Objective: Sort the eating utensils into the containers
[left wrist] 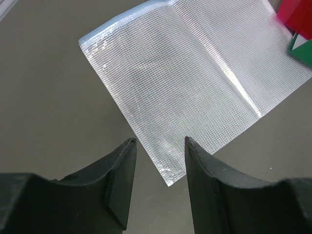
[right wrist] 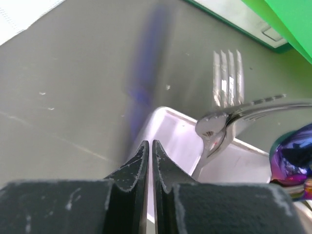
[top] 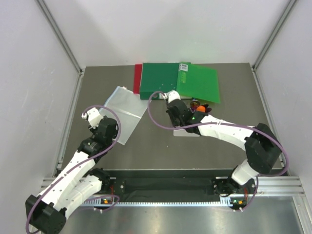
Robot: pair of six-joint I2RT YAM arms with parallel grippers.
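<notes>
My right gripper is shut, its fingers pressed close together over the edge of a white tray [right wrist: 168, 134]. A long dark-blue utensil [right wrist: 144, 73], strongly blurred, runs up from beside the fingertips; its grip point is hidden. Metal utensils, among them a fork [right wrist: 228, 80] and a rounded spoon-like end [right wrist: 214, 126], stick out of the tray. In the top view, the right arm covers most of the tray [top: 186, 133]. My left gripper stands open and empty above the clear plastic sleeve [left wrist: 170, 73].
Behind the tray lie a dark green folder [top: 158, 78], a bright green one [top: 200, 80] and a red edge [top: 137, 78]. A shiny purple object [right wrist: 292, 156] and an orange one [top: 201, 109] sit by the right gripper. Front middle of the table is clear.
</notes>
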